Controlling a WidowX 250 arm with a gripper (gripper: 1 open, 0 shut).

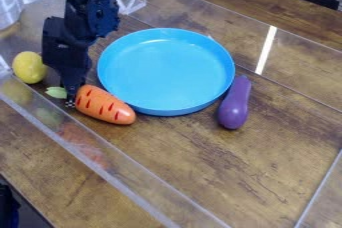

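Observation:
My dark gripper (70,80) reaches down from the top left between a yellow lemon (30,66) and an orange carrot (104,105). Its fingertips are low beside the carrot's leafy green top; it looks shut, though the fingers are dark and hard to make out. The lemon sits just left of the gripper. The carrot lies below and right of it, near a round blue plate (164,70), which is empty. A purple eggplant (233,106) lies to the plate's right.
A clear plastic barrier runs along the left and lower left. The wooden table (254,172) is bare at the lower right and behind the plate.

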